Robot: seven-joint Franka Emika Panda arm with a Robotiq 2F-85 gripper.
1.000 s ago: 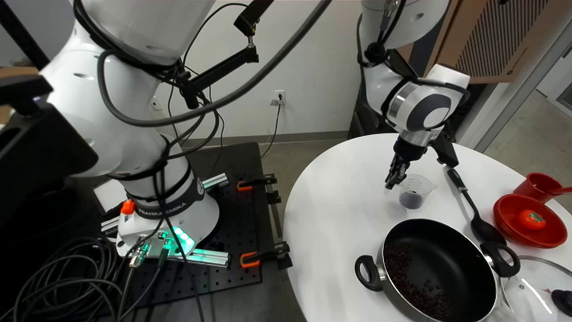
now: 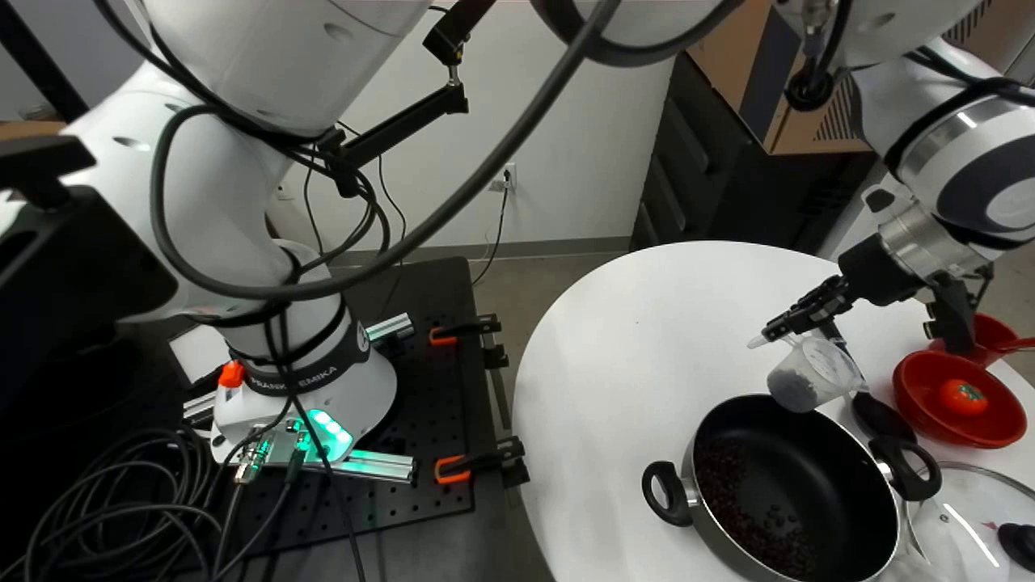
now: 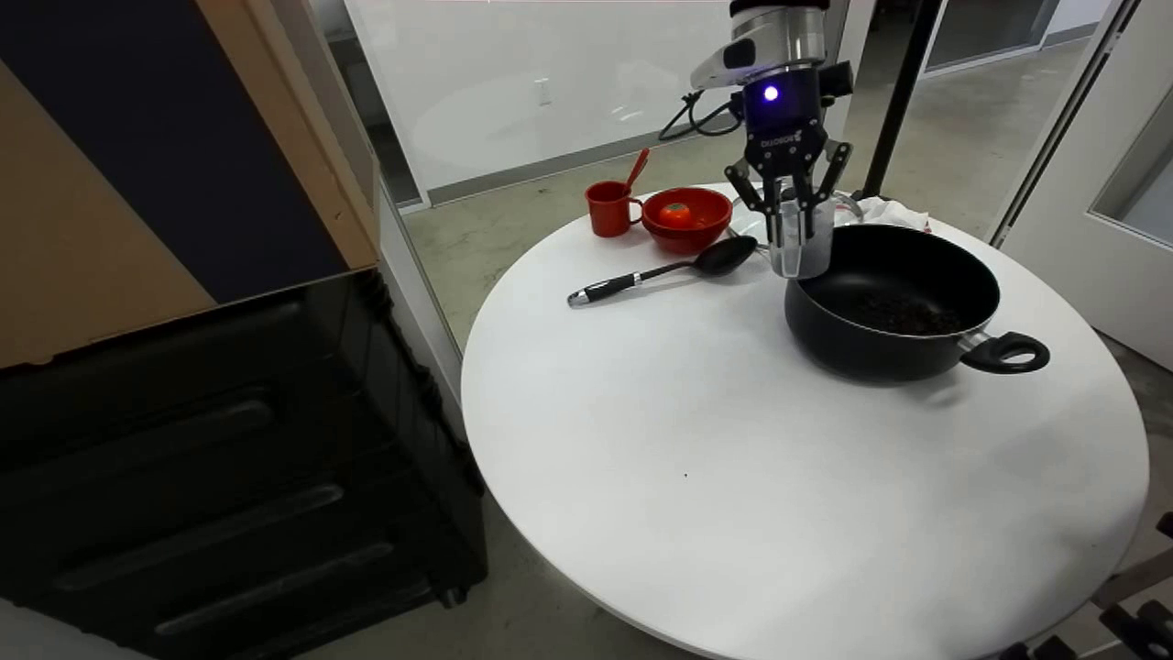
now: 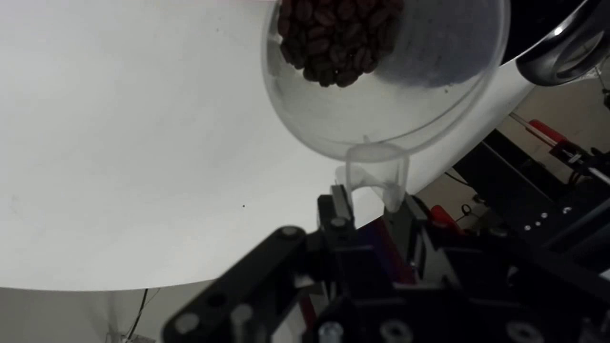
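Observation:
My gripper is shut on the handle of a clear plastic measuring cup [image 2: 813,373]. Dark beans [image 4: 340,43] show inside the cup in the wrist view, gathered to one side. In exterior view 1 the cup is tilted and hangs over the back rim of a black pot [image 2: 796,485]. More beans [image 2: 752,504] lie scattered across the pot's floor. From exterior view 2, the cup appears at the pot's left rim, with the gripper fingers in front of it.
A black spoon [image 3: 660,275] lies beside the pot. Behind it stand a red bowl [image 3: 687,235] holding a tomato [image 3: 675,215] and a red cup [image 3: 608,209]. A glass lid [image 2: 970,524] rests past the pot's right handle. Much of the white table [image 3: 682,473] is bare.
The arm has swung right in exterior view 1, carrying the cup toward the pot's back rim. Upright before, the cup is now tilted. Pot, spoon and bowl look unmoved.

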